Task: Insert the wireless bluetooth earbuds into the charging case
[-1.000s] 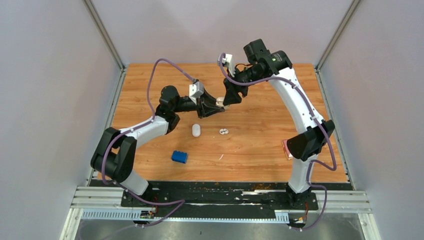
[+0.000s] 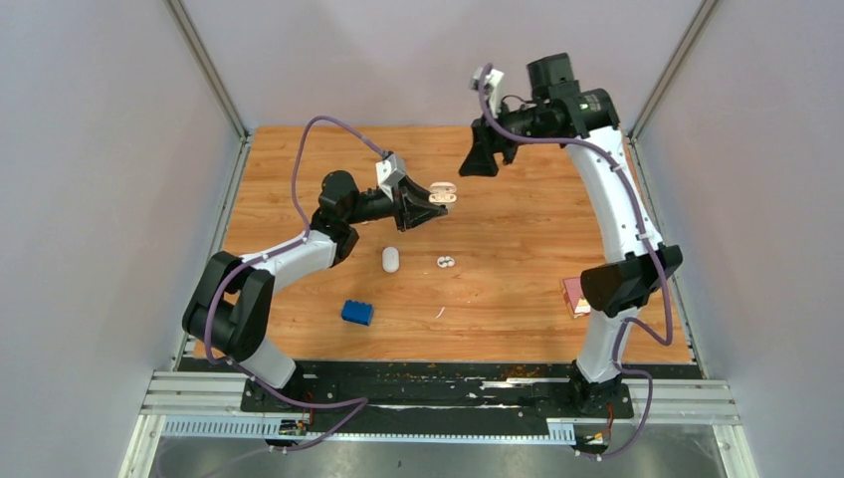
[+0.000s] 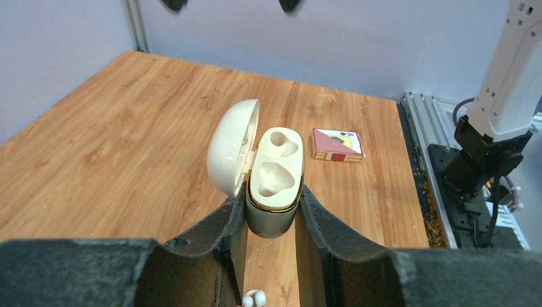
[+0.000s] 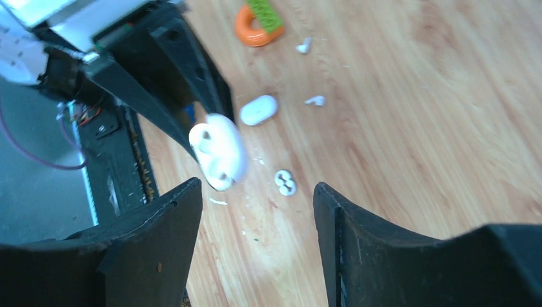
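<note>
The white charging case (image 3: 277,169) is held upright between the fingertips of my left gripper (image 2: 426,211), above the table. Its rounded lid (image 3: 227,150) stands open, and both earbud hollows show empty in the left wrist view. My right gripper is open and apart from the case, up and to its right in the top view; nothing is between its fingers. One small white earbud (image 4: 315,100) lies on the table in the right wrist view, with another (image 4: 304,45) farther off. Left-arm parts hide both from above.
A white capsule-shaped piece (image 2: 390,259) and a small white cluster (image 2: 446,262) lie below the case. A blue block (image 2: 357,312) is nearer the front, a card box (image 2: 575,296) by the right arm. An orange ring (image 4: 245,31) and a green block (image 4: 265,16) are farther off.
My right gripper has pulled away from the case, up and to the right in the top view. The open lid and case now show clearly. The left arm has barely moved.
</note>
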